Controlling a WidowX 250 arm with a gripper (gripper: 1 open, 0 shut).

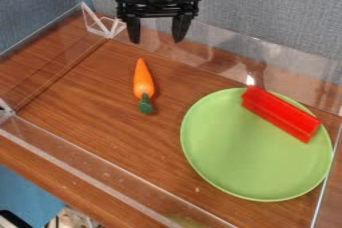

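My black gripper [156,34] hangs at the top of the view, above the back of the wooden surface, its two fingers apart with nothing between them. An orange carrot with a green top [143,84] lies on the wood left of centre, below and apart from the gripper. A red block [279,113] rests on the upper right part of a green plate [241,157].
Clear low walls edge the wooden table [80,102], with white brackets at the back left and left side. The left and middle of the surface are free around the carrot. Grey padded walls stand behind.
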